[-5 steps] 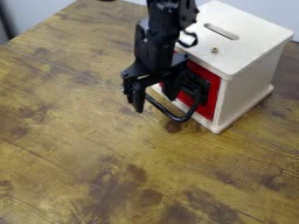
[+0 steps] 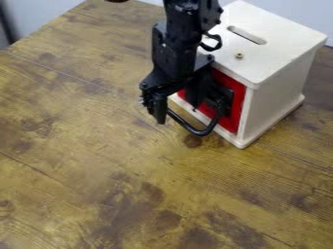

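A white box (image 2: 271, 68) with a red front panel (image 2: 229, 121) stands at the upper right on the wooden table. My black gripper (image 2: 158, 101) hangs in front of the red panel, toward its left side, with its fingertips low and left of the box. A black bar or cable curves below it across the red front. Whether the fingers are open or shut, or hold anything, I cannot tell.
The wooden table (image 2: 92, 165) is bare to the left and in the foreground. The white box has a slot and a small hole on top.
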